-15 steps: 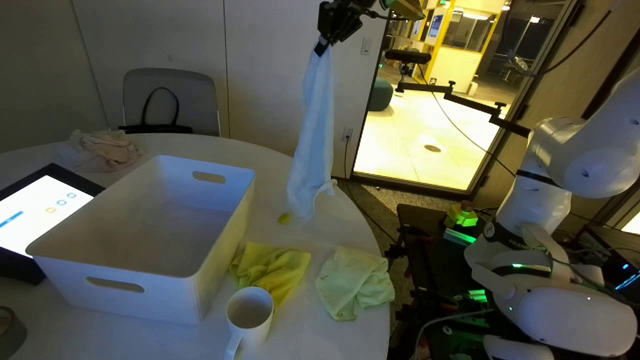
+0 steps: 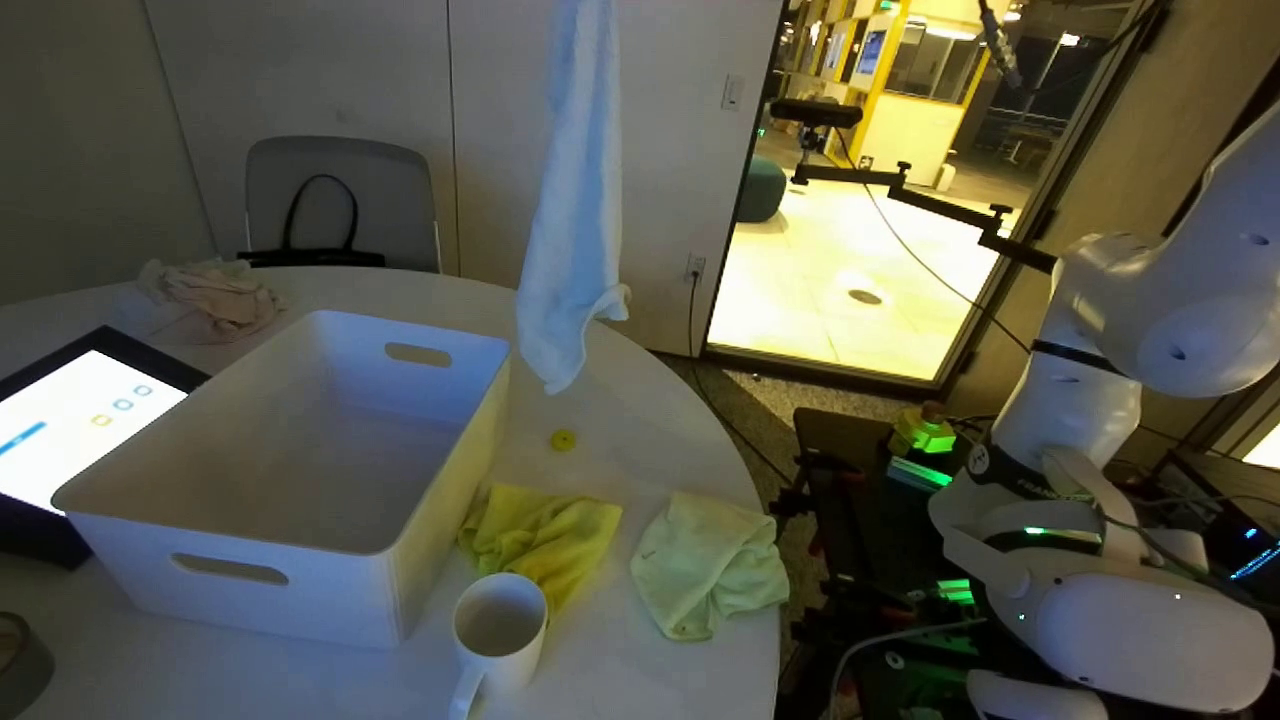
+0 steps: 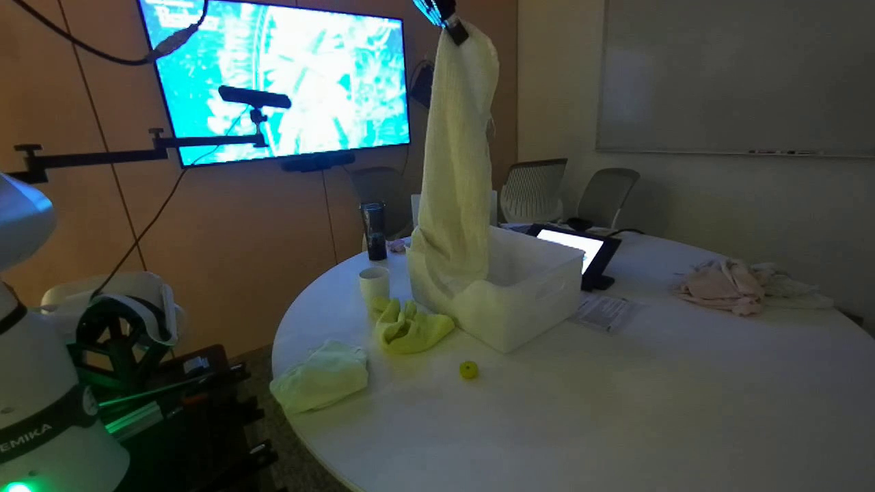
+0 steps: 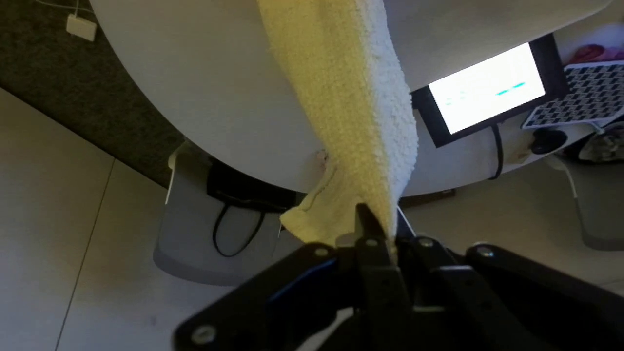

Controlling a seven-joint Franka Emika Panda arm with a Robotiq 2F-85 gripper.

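Observation:
A long pale towel (image 2: 576,204) hangs in the air by its upper end, over the table's back edge in exterior view 1. My gripper (image 3: 456,31) is shut on that upper end, as exterior view 2 shows; in exterior view 1 it is out of frame above. In the wrist view the cloth (image 4: 351,105) runs from between the dark fingers up past the top of the picture. The large white bin (image 2: 450,504) stands open on the table to the left of the towel in exterior view 1, with no cloth visible inside.
Beside the bin lie a yellow cloth (image 2: 540,534), a pale green cloth (image 2: 708,564), a white mug (image 2: 498,636) and a small yellow disc (image 2: 563,440). A tablet (image 2: 84,420) and a pinkish cloth (image 2: 222,300) are on its other side. Bare table (image 3: 640,393) spreads widely in exterior view 2.
The towel has risen and shifted left in exterior view 1, closer to the bin.

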